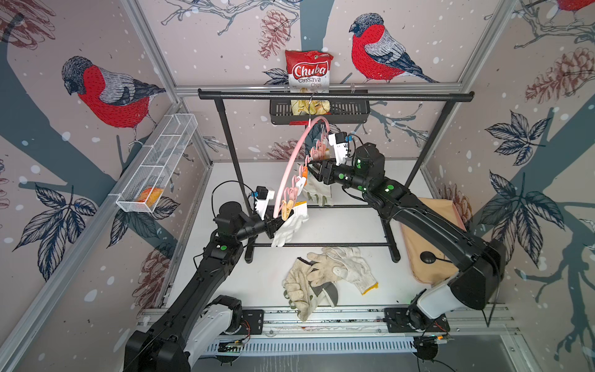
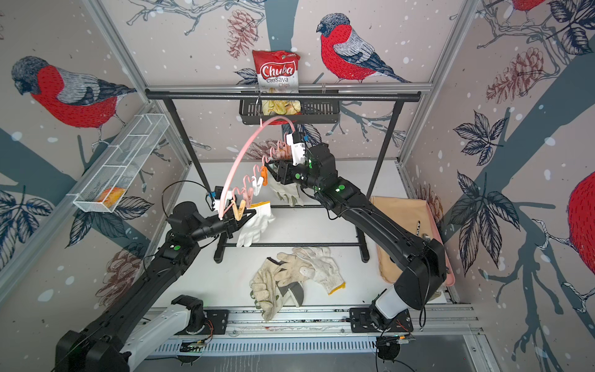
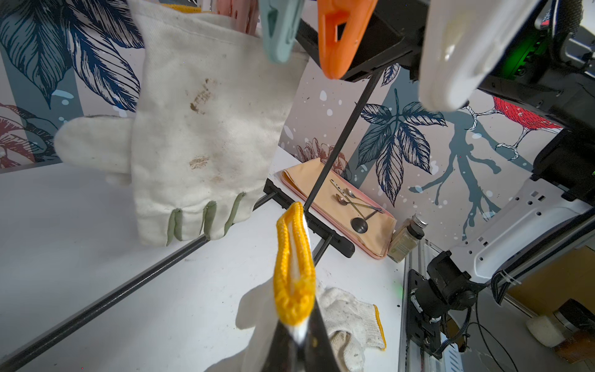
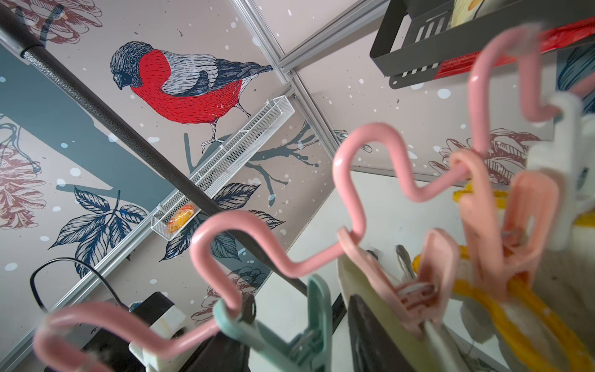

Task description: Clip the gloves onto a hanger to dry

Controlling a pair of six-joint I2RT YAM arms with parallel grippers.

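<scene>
The pink hanger [image 1: 289, 166] hangs from the black rack bar, its row of clips running beneath its arc. A pale glove [image 3: 204, 124] hangs from pink clips, fingers down. My left gripper is shut on the cuff of a white glove [image 1: 292, 224] with a yellow edge [image 3: 294, 266], below the hanger's near end. My right gripper stands part open around a teal clip [image 4: 291, 344], with a gap beside its right finger [image 4: 362, 334]. The orange clip [image 3: 344, 37] and white clip [image 3: 461, 55] show no glove in them.
Several loose gloves [image 1: 328, 272] lie on the table in front of the rack. At the right is a tan-lined tray [image 1: 427, 241] with utensils. A black basket [image 1: 372, 105] and a white wire basket [image 1: 158, 164] are mounted at the walls.
</scene>
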